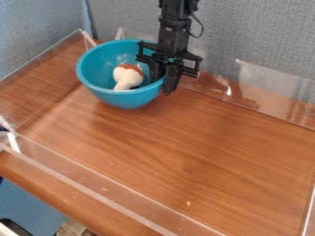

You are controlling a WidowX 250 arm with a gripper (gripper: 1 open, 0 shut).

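A teal bowl (112, 97) rests on the wooden tabletop toward the upper left, with a white and orange-red round object (127, 77) inside it. My black gripper (165, 76) reaches down at the bowl's right side, its fingers at the rim and partly inside. It looks shut on the bowl's rim, though the fingertips are partly hidden.
Grey walls stand behind and at the left. A clear strip (259, 92) runs along the table's back edge. The right and front of the wooden table (197, 166) are bare.
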